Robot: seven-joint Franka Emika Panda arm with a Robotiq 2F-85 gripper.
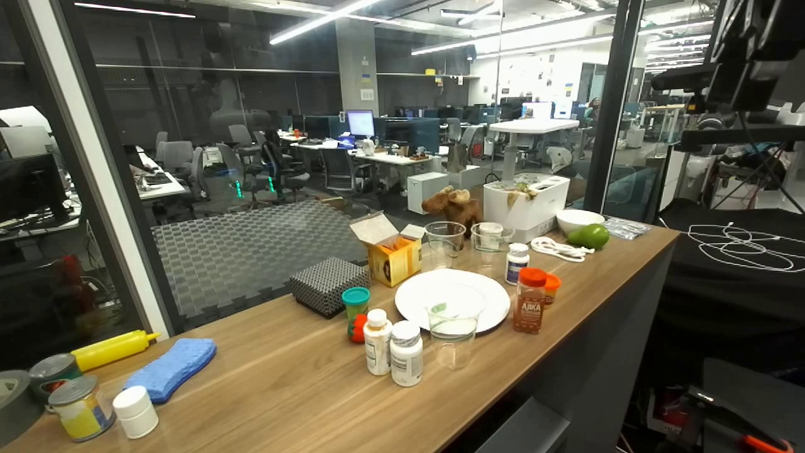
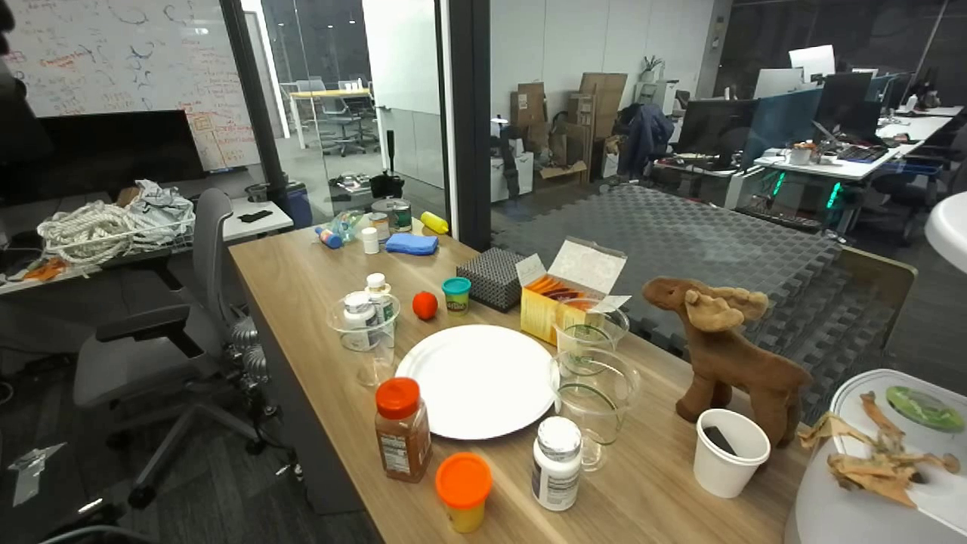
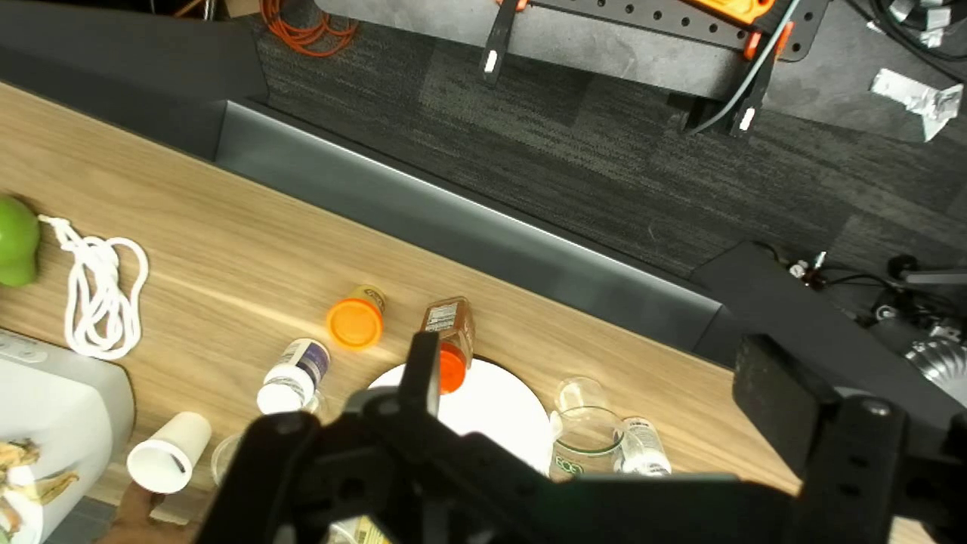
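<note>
My gripper is open, its two black fingers wide apart in the wrist view, with nothing held between them. It hangs above the counter, looking down. Below lie a white plate (image 3: 498,412), an orange-lidded spice jar (image 1: 530,302) and a clear cup (image 3: 585,426). Two white pill bottles (image 1: 378,343) stand beside the cup, near a red ball (image 2: 425,305) and a teal-lidded tub (image 2: 457,295). An orange-lidded tub (image 2: 464,489) and another pill bottle (image 2: 557,467) stand on the jar's other side. In exterior view 1, dark arm parts show at the top right.
Along the back are a black mesh box (image 1: 329,287), an open yellow box (image 1: 396,260), a plush moose (image 2: 739,353) and a white bin (image 1: 528,204). A blue sponge (image 1: 172,369) lies at the far end. Bare wood separates it from the bottles.
</note>
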